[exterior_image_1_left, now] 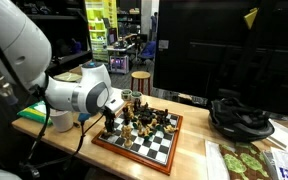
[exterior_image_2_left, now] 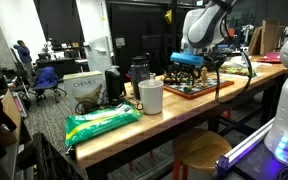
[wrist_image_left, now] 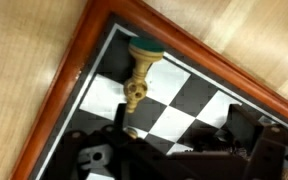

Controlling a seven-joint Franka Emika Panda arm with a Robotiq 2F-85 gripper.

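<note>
A chessboard with a brown frame [exterior_image_1_left: 162, 154] lies on the wooden table, crowded with light and dark pieces [exterior_image_1_left: 144, 118]. In the wrist view, a light wooden piece with a green base [wrist_image_left: 138, 82] lies on its side near the board's corner. My gripper is above the board, its dark fingers [wrist_image_left: 106, 150] spread wide at the bottom of that view. The lying piece is mostly ahead of them, and nothing is held. Other pieces low in the view are partly hidden by the fingers. From exterior view 2, the gripper [exterior_image_2_left: 189, 70] hangs over the board's near side.
A white mug [exterior_image_2_left: 151, 96] stands beside the board, with a green bag [exterior_image_2_left: 104, 122] and a cardboard box [exterior_image_2_left: 82, 85] farther along the table. Across the table are a black bag [exterior_image_1_left: 241, 120] and printed sheets [exterior_image_1_left: 246, 163]. Bare table lies right of the board.
</note>
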